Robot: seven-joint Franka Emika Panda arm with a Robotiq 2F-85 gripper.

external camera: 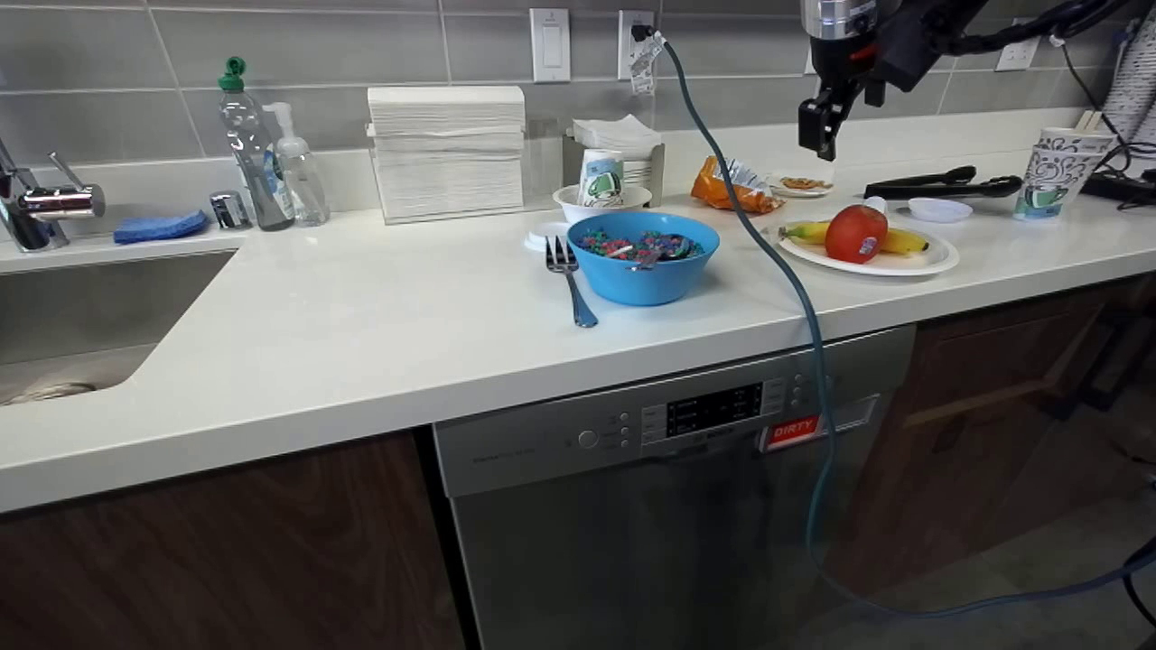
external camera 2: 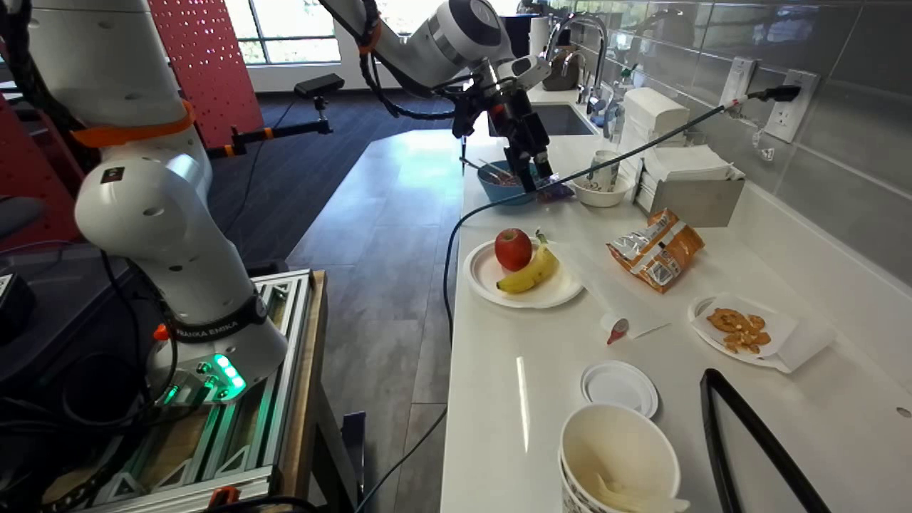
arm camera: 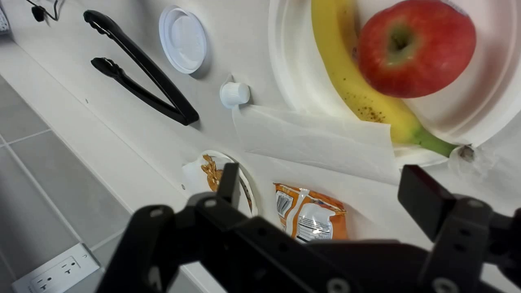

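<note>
My gripper is open, its two black fingers wide apart with nothing between them. In exterior view 1 the gripper point(external camera: 820, 130) hangs well above the counter, over the area of the fruit plate. The red apple point(arm camera: 415, 46) and the yellow banana point(arm camera: 344, 73) lie on a white plate point(arm camera: 283, 53) in the upper right of the wrist view. An orange snack bag point(arm camera: 312, 215) shows below the gap between the fingers. A small plate with crackers point(arm camera: 212, 171) is partly hidden behind the left finger.
Black tongs point(arm camera: 146, 68), a white lid point(arm camera: 183, 39) and a white-capped tube point(arm camera: 234, 93) lie on the counter. A blue bowl point(external camera: 634, 283) of wrapped candy stands beside a fork point(external camera: 574, 283). A cable point(external camera: 797, 287) hangs across the counter. Free room lies left of the fork.
</note>
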